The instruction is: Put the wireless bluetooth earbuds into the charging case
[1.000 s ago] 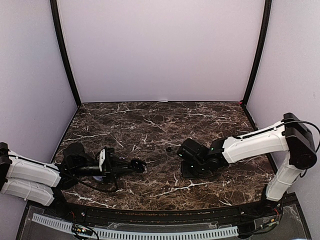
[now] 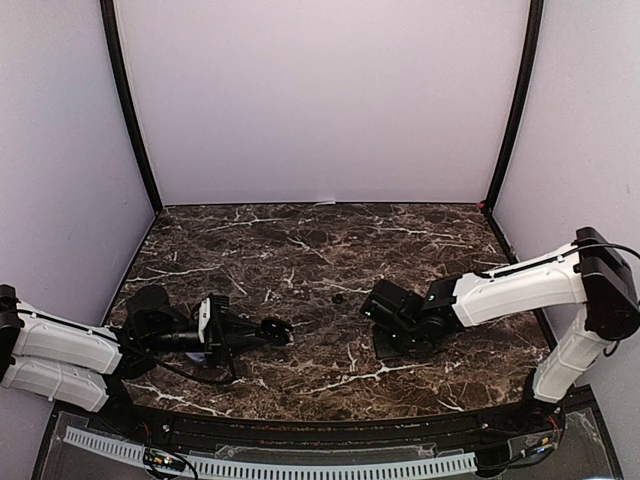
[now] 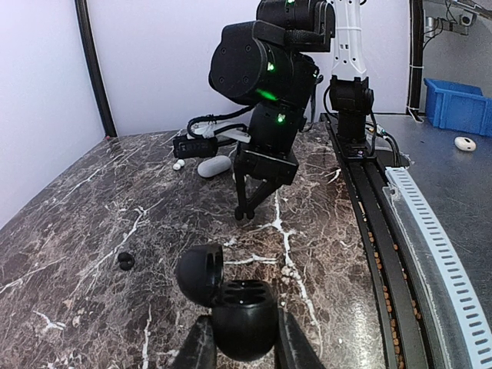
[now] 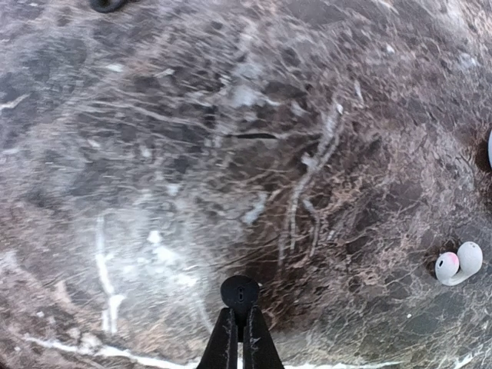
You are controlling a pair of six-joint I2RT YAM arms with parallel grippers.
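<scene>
A black charging case (image 3: 246, 323) with its round lid (image 3: 198, 274) raised is in the left wrist view. My left gripper is shut on it, low over the front left of the table. In the right wrist view, my right gripper is shut on a small black earbud (image 4: 240, 290), whose rounded end shows beyond the fingertips. From above, the right arm hides that earbud. Another black earbud (image 2: 338, 298) lies on the table between the arms, and its edge also shows at the top of the right wrist view.
A pair of white earbuds (image 4: 459, 264) lies to the right in the right wrist view. Behind the right arm, a pale rounded case (image 3: 214, 166) rests on the table. Bare marble separates the two grippers. Off the table stands a blue bin (image 3: 457, 109).
The right arm has since moved slightly right. The left arm and case are still.
</scene>
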